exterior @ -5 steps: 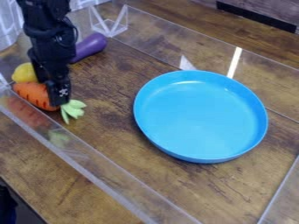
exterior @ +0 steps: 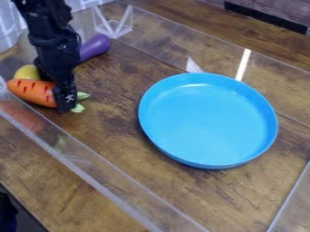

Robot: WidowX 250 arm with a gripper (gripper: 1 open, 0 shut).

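My black gripper [exterior: 63, 98] reaches down from the top left onto an orange toy carrot [exterior: 32, 91] with pale green leaves, lying at the left of the wooden table. Its fingers are at the leafy end of the carrot; whether they grip it cannot be told. A yellow object [exterior: 25, 74] sits just behind the carrot, partly hidden. A purple eggplant [exterior: 92, 51] lies behind the arm.
A large blue plate [exterior: 208, 120] fills the right middle. Clear plastic walls run round the work area, one along the lower left. The table between carrot and plate is bare.
The carrot has turned and shifted left, its leaves less exposed beside the gripper. The gripper has moved slightly with it.
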